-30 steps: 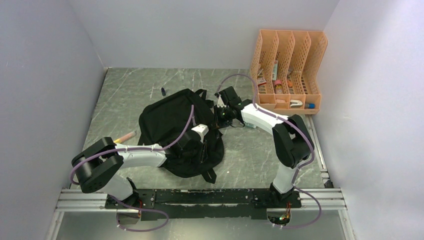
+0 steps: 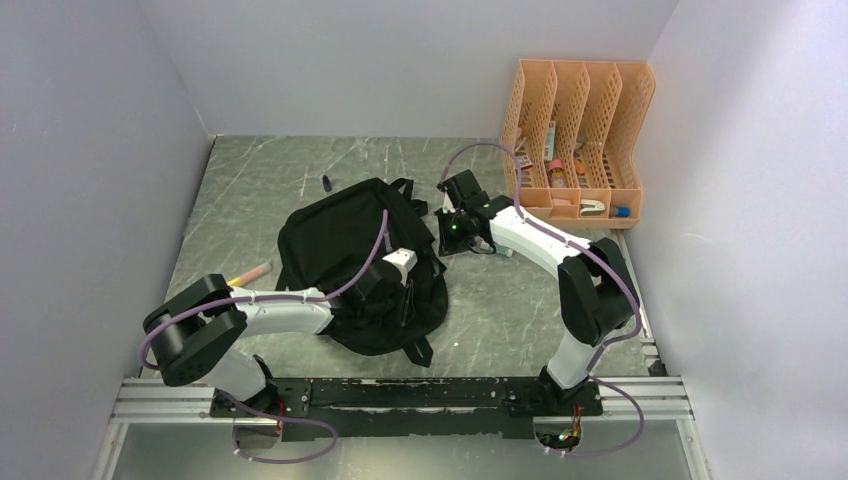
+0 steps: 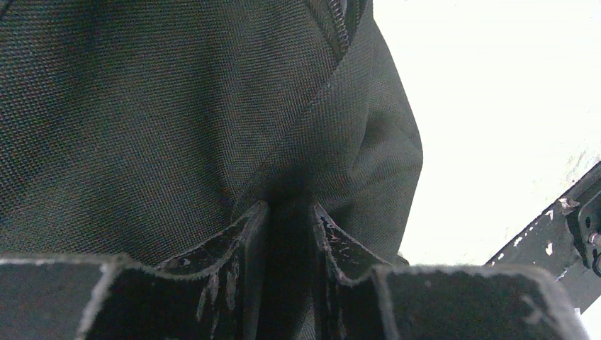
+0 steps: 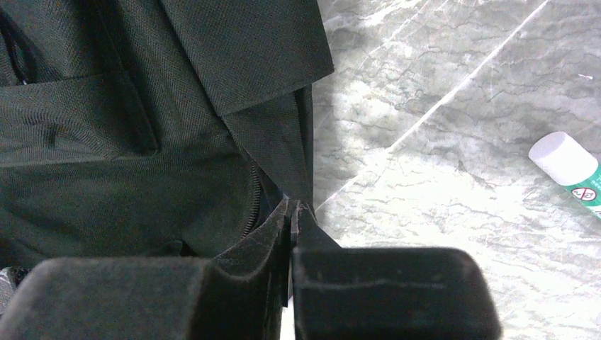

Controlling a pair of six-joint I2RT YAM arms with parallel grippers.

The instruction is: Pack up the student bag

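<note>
The black bag lies flat on the table, and its dark cloth fills much of the left wrist view. Over its lower right part is my left gripper; its fingertips stand apart, with bag cloth visible behind the gap. At the bag's right edge hangs my right gripper. In the right wrist view, its fingers are almost together beside a zipper; whether cloth lies between them is unclear. A white-capped glue stick lies on the table to the right, apart from the bag.
An orange organizer with several small items stands at the back right. A small dark object lies behind the bag, and a yellow and pinkish stick-like item lies left of it. Table space is clear at front right.
My right arm has shifted slightly to the right, its gripper drawing a little away from the bag's edge. The left arm and the bag look unmoved.
</note>
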